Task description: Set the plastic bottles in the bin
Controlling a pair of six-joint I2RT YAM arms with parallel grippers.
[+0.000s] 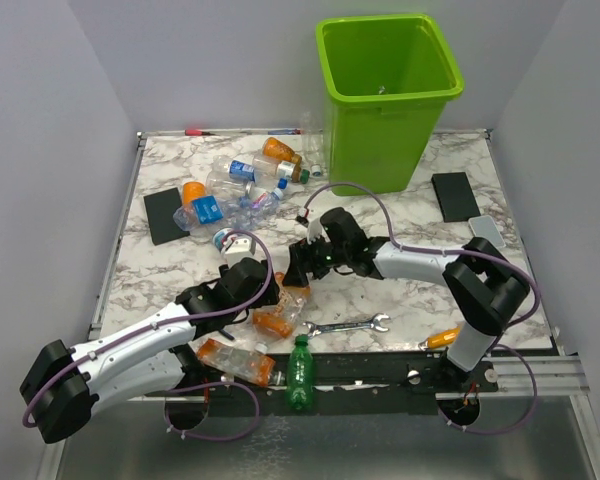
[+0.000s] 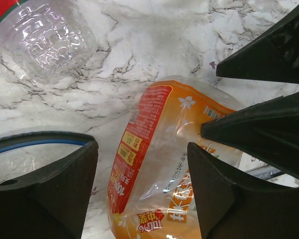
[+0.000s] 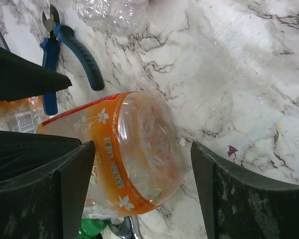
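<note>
An orange-labelled plastic bottle (image 1: 282, 318) is held above the table between both grippers. My left gripper is over it, its fingers closed on the bottle's body. My right gripper is open at the bottle's other end, fingers either side of it. More bottles cluster at the back left, such as a clear one with a blue label (image 1: 205, 210); another orange one (image 1: 235, 362) and a green one (image 1: 300, 375) lie at the front edge. The green bin (image 1: 380, 140) stands at the back right.
A wrench (image 1: 345, 326), an orange-handled tool (image 1: 442, 338), pliers (image 3: 84, 59), black pads (image 1: 165, 215) and a pale slab (image 1: 486, 232) lie about. The right middle of the table is fairly clear.
</note>
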